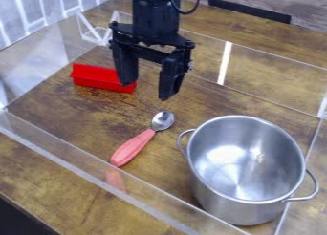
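My black gripper (147,72) hangs over the upper middle of the wooden surface, its fingers spread open with nothing seen between them. A pink-handled spoon (141,139) lies below it, its metal head toward the back right. A red block (98,76) rests at the left, partly behind the arm. A steel pot (248,180) with two handles stands at the lower right, apart from the spoon.
A clear low wall (48,141) borders the work area along the front left, and more clear edging runs round the back. The wood at the back right is bare.
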